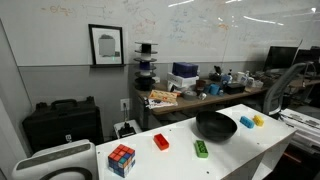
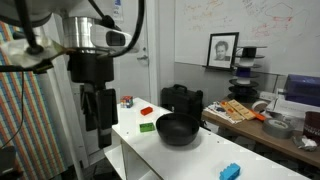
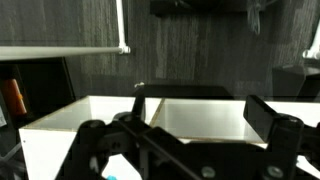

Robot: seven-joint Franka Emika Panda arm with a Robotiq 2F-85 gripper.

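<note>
A black pan (image 1: 215, 125) sits on the white table, with a green block (image 1: 201, 149) and a red block (image 1: 161, 142) to its left. Blue (image 1: 246, 122) and yellow (image 1: 258, 120) blocks lie on its right side. The large multicoloured cube (image 1: 121, 160) is at the table's left end. In exterior view 2 the arm looms close at left, its dark finger (image 2: 97, 112) pointing down, apart from the pan (image 2: 175, 128). From the wrist, my gripper has its two fingers wide apart, open, with nothing held between them.
Beneath the gripper, the wrist view shows dark floor (image 3: 200, 65) and a white open-topped compartment (image 3: 205, 118). A cluttered wooden bench (image 1: 205, 101) runs behind the table. A black case (image 1: 63, 124) stands at the back left. The table's front right surface is bare.
</note>
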